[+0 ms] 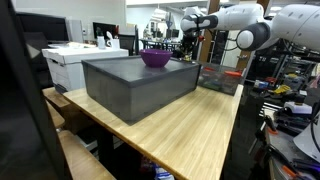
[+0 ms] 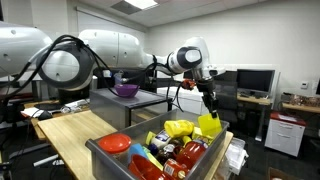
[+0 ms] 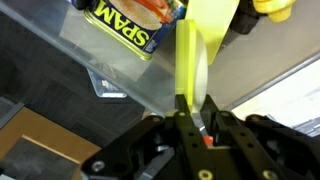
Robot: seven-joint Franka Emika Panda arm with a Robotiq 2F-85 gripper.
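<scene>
A thin yellow object (image 3: 187, 58) with a pale edge stands between the fingers of my gripper in the wrist view, and the fingers are shut on it. In exterior view 2 this yellow piece (image 2: 210, 125) hangs below the gripper (image 2: 208, 110), at the right side of a grey bin. A blue and yellow SPAM can (image 3: 130, 25) lies beside it in the wrist view. Exterior view 1 shows the gripper (image 1: 187, 54) small and far off, beyond the grey box; its fingers are too small to make out there.
The grey bin (image 2: 120, 168) is crowded with cans, bottles and packages, among them a red can (image 2: 115, 144). A purple bowl (image 1: 156, 58) sits on a long grey box (image 1: 150, 100). The wooden table (image 1: 185, 135) in front of that box is largely bare.
</scene>
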